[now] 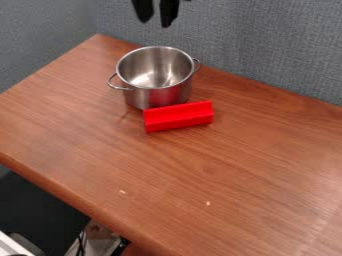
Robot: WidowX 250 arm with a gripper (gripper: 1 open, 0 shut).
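My black gripper (156,12) hangs at the top edge of the camera view, above the back of the table, its two dark fingers apart with nothing visible between them. Below it a steel pot (155,90) with two side handles stands upright and looks empty inside. A red block (178,115) lies on the table just in front of the pot.
The wooden table (201,190) is clear on the right and in the front. Grey padded panels (267,50) border the back and left. At the bottom left, off the table, are some white and metal items with cables, partly in view.
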